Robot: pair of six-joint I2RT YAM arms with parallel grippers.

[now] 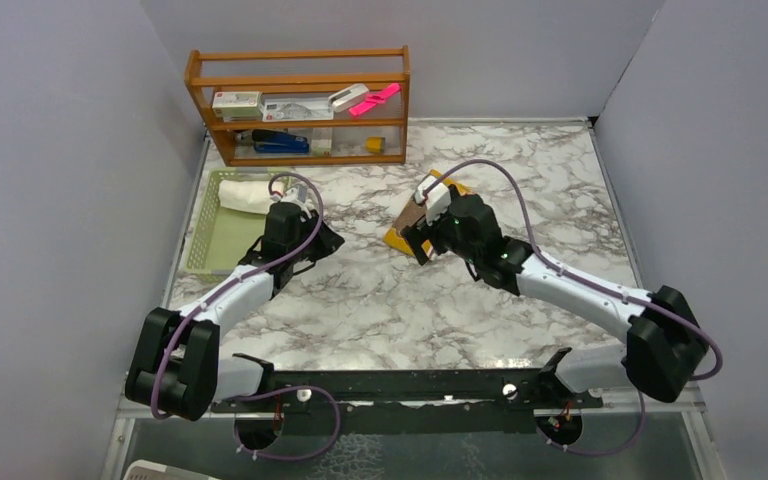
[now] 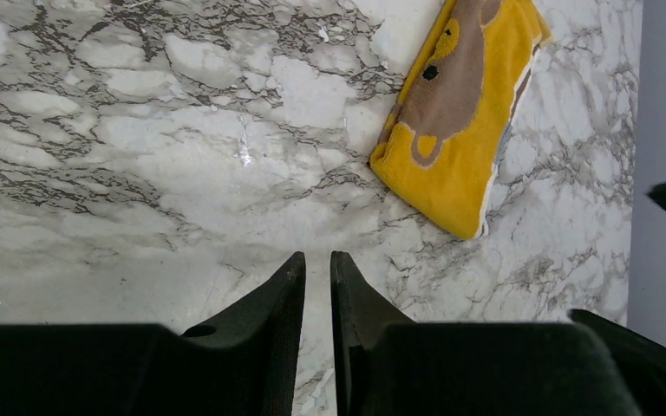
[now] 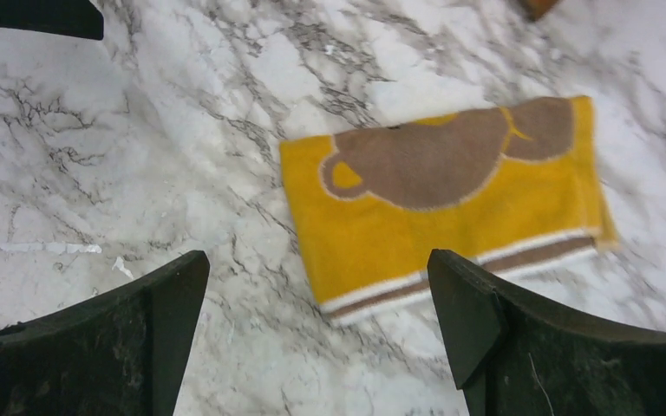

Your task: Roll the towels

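A yellow towel with a brown animal picture [image 3: 425, 195] lies folded flat on the table, its striped edge along one long side. Above it hangs my right gripper, open, with the fingers wide apart and nothing between them. In the top view the right arm covers part of this towel [image 1: 397, 240]. My left gripper is shut, only a thin gap showing between its fingers, over bare table to the left of the yellow towel [image 2: 460, 121]. A rolled white towel [image 1: 245, 196] lies in the green basket [image 1: 197, 240] at the left.
At the back stands a wooden rack [image 1: 305, 83] holding boxes and small items. The left arm reaches over the basket's right side. Open marble table [image 1: 380, 320] spreads in front, and more lies bare at the right.
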